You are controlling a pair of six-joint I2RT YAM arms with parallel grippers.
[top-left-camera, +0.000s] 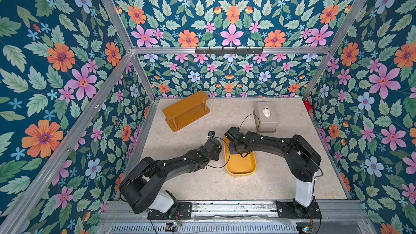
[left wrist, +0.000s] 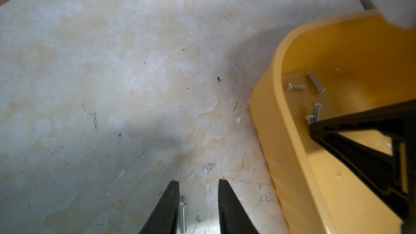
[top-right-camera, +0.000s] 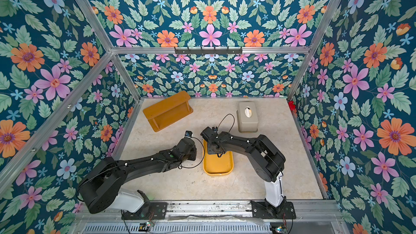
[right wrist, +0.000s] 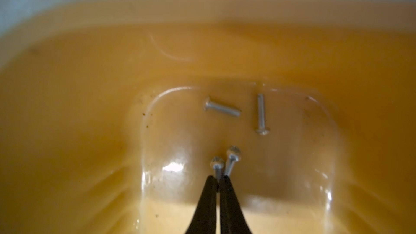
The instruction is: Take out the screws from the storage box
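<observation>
The yellow storage box (top-left-camera: 240,166) sits mid-table. In the right wrist view several silver screws lie on its floor: one lying crosswise (right wrist: 223,108), another lengthwise (right wrist: 260,114), and two close together (right wrist: 234,153) at the fingertips of my right gripper. Those fingertips are nearly together at a screw; whether they grip it is unclear. Outside the box, in the left wrist view, my left gripper stands open over the table beside a loose screw (left wrist: 182,214), which lies partly behind a finger.
A brown wooden shelf (top-left-camera: 186,121) lies at the back left and a grey tissue box (top-left-camera: 268,123) at the back right. The bare table (top-right-camera: 147,156) is clear on the left. The two arms are close together around the box.
</observation>
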